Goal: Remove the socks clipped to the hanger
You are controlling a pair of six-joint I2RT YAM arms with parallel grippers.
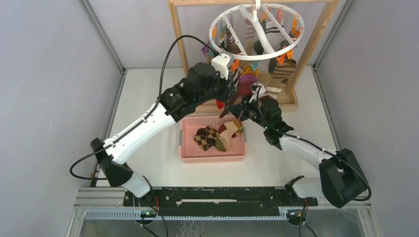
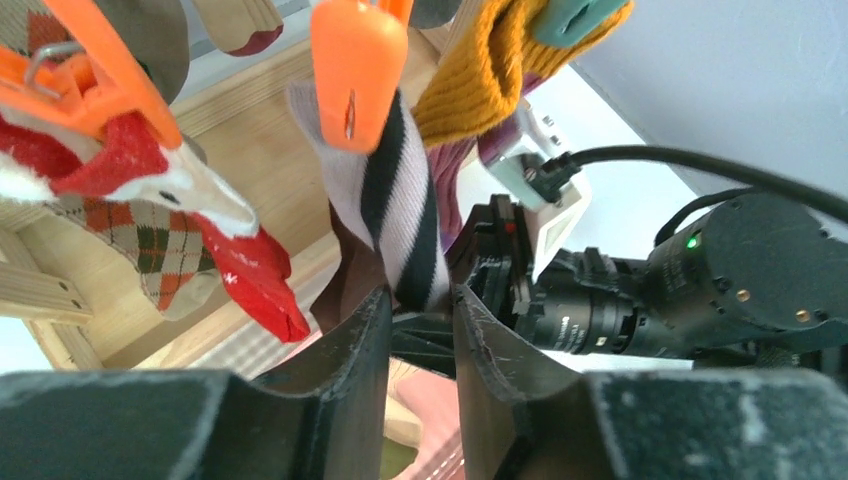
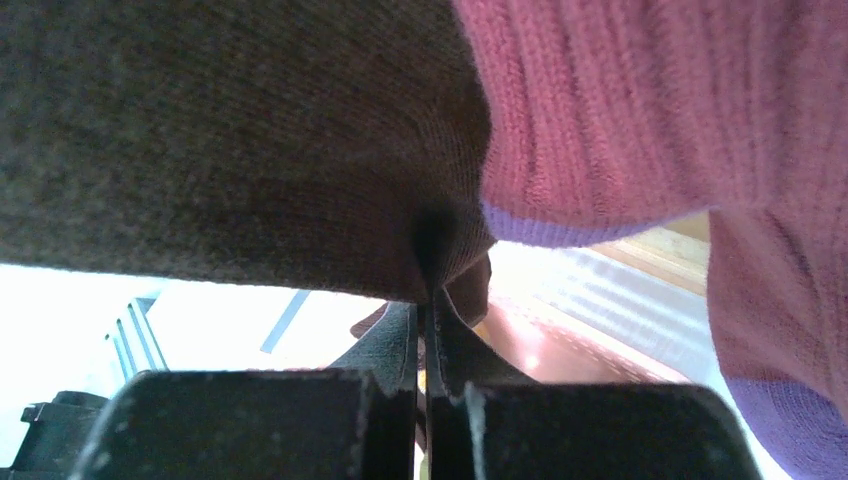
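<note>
Socks hang from clips on the white hanger (image 1: 267, 55). In the left wrist view, my left gripper is shut on a striped sock (image 2: 385, 190) below an orange clip (image 2: 360, 70). In the right wrist view, my right gripper is shut at the edge of a dark brown sock (image 3: 240, 150), which appears pinched at the fingertips. Pink-red ribbed socks (image 3: 630, 110) hang beside it. A red sock (image 2: 250, 270) and a yellow sock (image 2: 470, 90) hang near the striped one.
A pink basket (image 1: 212, 158) holding several socks stands below the grippers. A wooden frame (image 1: 316, 37) surrounds the hanger. The two grippers are close together, and the white table (image 1: 143, 84) is clear at the sides.
</note>
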